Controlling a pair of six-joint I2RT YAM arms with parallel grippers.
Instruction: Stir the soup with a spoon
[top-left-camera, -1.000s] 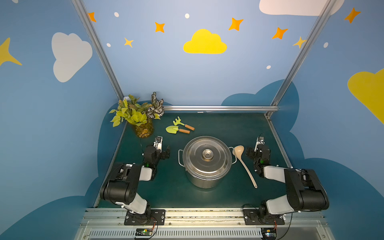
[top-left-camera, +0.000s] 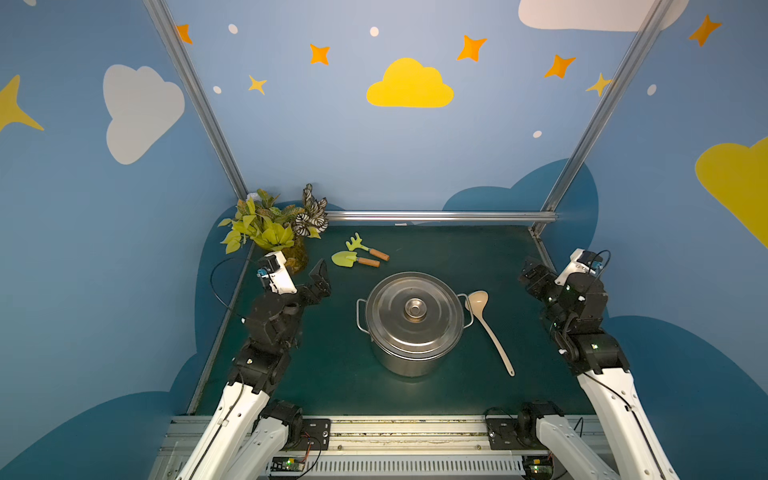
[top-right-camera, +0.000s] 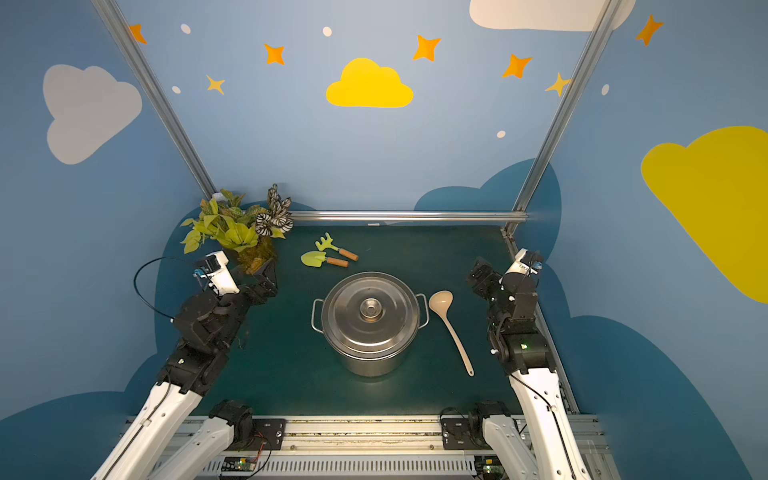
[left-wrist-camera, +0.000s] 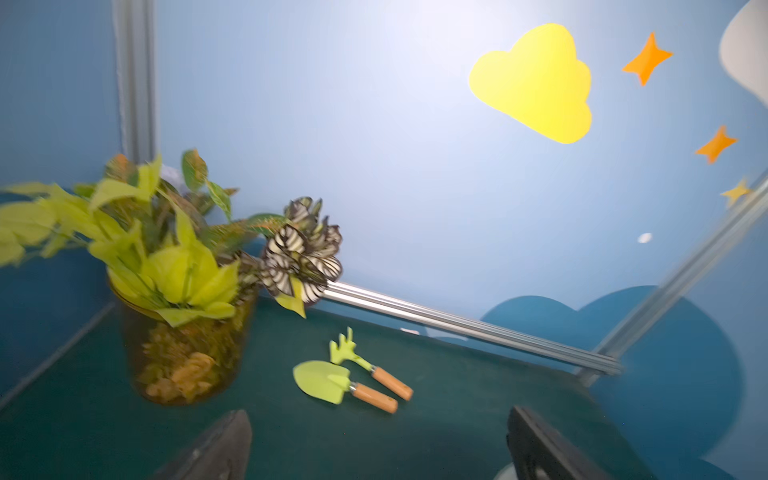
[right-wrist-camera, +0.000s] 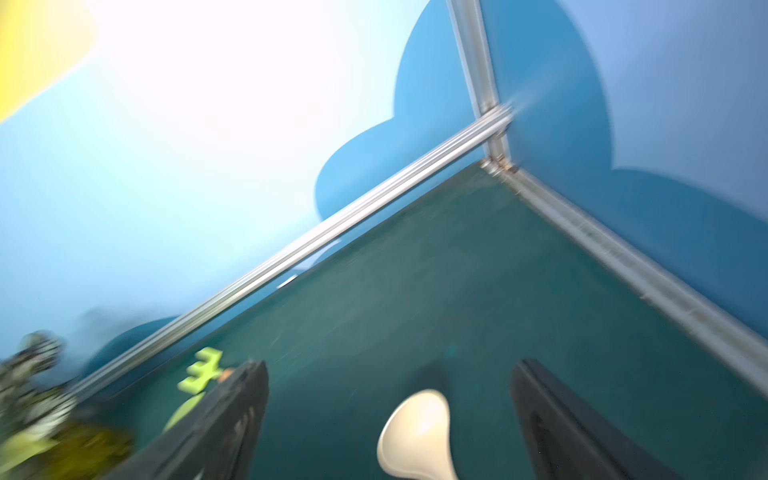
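A steel pot (top-left-camera: 412, 336) with its lid (top-left-camera: 392, 312) on stands mid-table, so its inside is hidden. A cream ladle-like spoon (top-left-camera: 496, 344) lies on the table just right of it, its bowl (right-wrist-camera: 416, 436) toward the back. My left gripper (top-left-camera: 318, 278) is raised left of the pot, in front of the plant, open and empty. My right gripper (top-left-camera: 533, 273) is raised right of the pot and spoon, open and empty, the spoon's bowl showing below between its blurred fingers in the right wrist view.
A potted plant (left-wrist-camera: 184, 280) stands at the back left. A small green trowel (left-wrist-camera: 320, 380) and hand fork (left-wrist-camera: 388, 380) lie behind the pot. The back right of the table is clear, bounded by metal rails and printed walls.
Both arms have swung upward from their folded poses, lifting the grippers higher over the table. The pot, spoon and tools have not moved.
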